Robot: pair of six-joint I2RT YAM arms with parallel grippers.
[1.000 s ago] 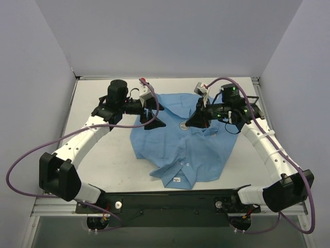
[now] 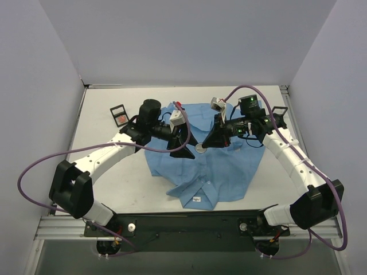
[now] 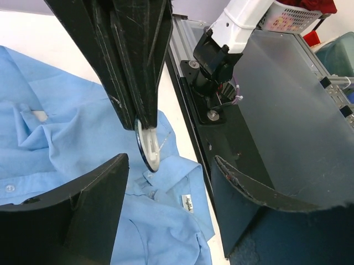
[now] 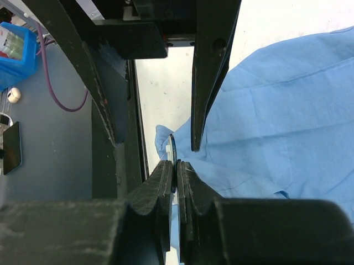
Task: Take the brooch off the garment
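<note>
The brooch [image 2: 200,148], a small round white piece, is held in the air above the light blue garment [image 2: 221,183] by my right gripper [image 2: 207,143], which is shut on it. In the left wrist view the brooch [image 3: 147,144] appears edge-on between the right fingertips. My left gripper [image 2: 190,146] is open, its fingertips either side of and just short of the brooch. In the right wrist view the brooch [image 4: 172,149] stands edge-on at the fingertips, with the left gripper's fingers facing it.
The garment covers the middle of the white table [image 2: 114,183]. A small dark frame [image 2: 119,115] lies at the left. Beyond the front edge, the left wrist view shows a basket [image 3: 287,16].
My left gripper has moved right, toward the brooch. My right gripper has moved slightly left and toward the front with the brooch in it.
</note>
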